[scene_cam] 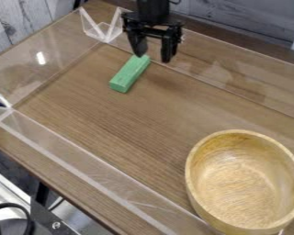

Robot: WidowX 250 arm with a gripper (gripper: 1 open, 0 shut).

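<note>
The black gripper [152, 46] is at the top centre of the camera view, open, its fingers pointing down over the wooden table. A green block [130, 73] lies on the table just below and left of it, apart from the fingers as far as shows. A large cream bowl [242, 152] sits at the lower right.
A small clear plastic object [100, 26] stands at the upper left, left of the gripper. The middle and left of the wooden table [113, 138] are otherwise clear. Black cables [27, 220] lie off the table at the lower left.
</note>
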